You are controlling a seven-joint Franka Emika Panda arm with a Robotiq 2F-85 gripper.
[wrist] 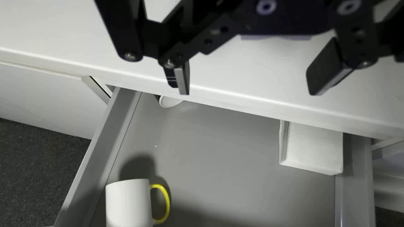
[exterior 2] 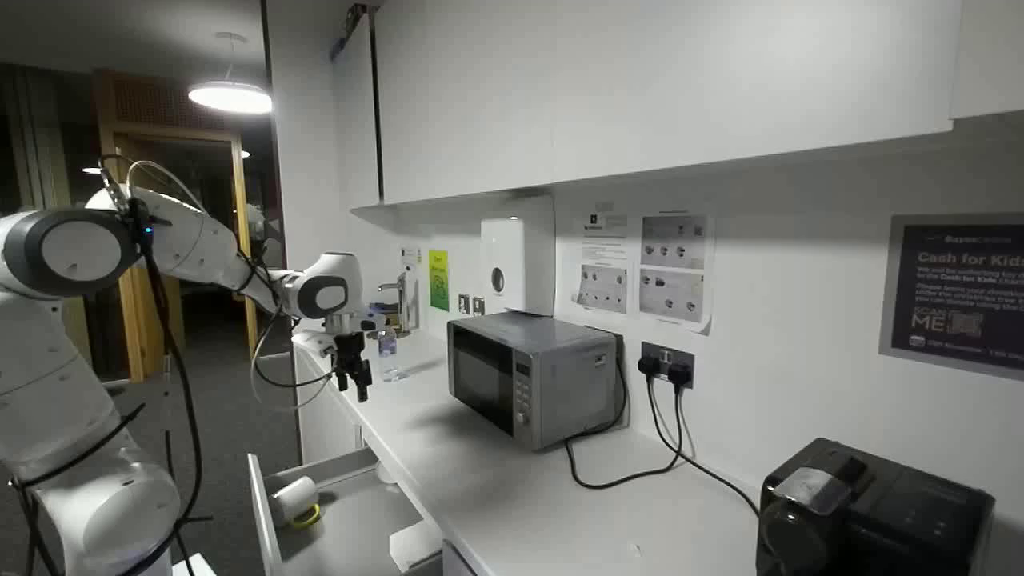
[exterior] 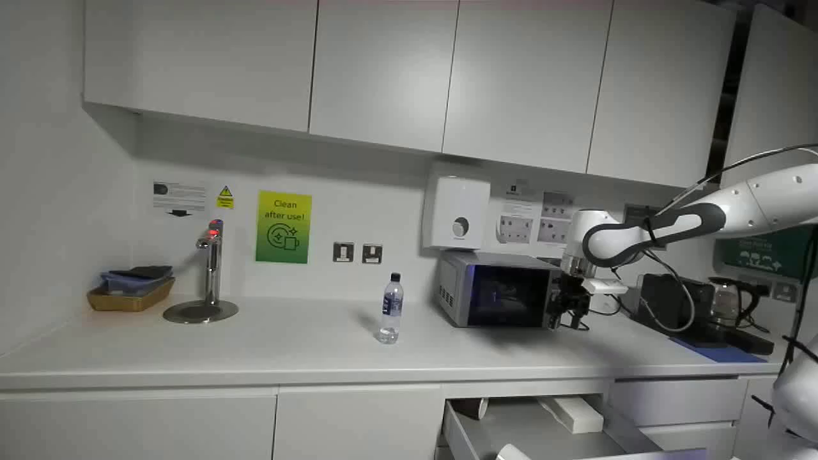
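Note:
My gripper is open, with nothing between its fingers; it hangs above the counter's front edge, over the back of the pulled-out drawer (wrist: 212,159). In the wrist view a white mug (wrist: 128,202) with a yellow handle lies in the drawer's front left corner, well apart from the gripper. A white box (wrist: 312,147) sits at the drawer's right side, partly under the counter. Near the back left, the white rim of a dark brown cup shows, mostly hidden by the counter edge.
A microwave (exterior 2: 533,374) stands on the counter beside the gripper. Further left are a water bottle (exterior: 390,310), a tap (exterior: 213,260) and a wooden tray (exterior: 130,295). A black coffee machine (exterior 2: 869,509) occupies the other end. Counter space around the bottle is clear.

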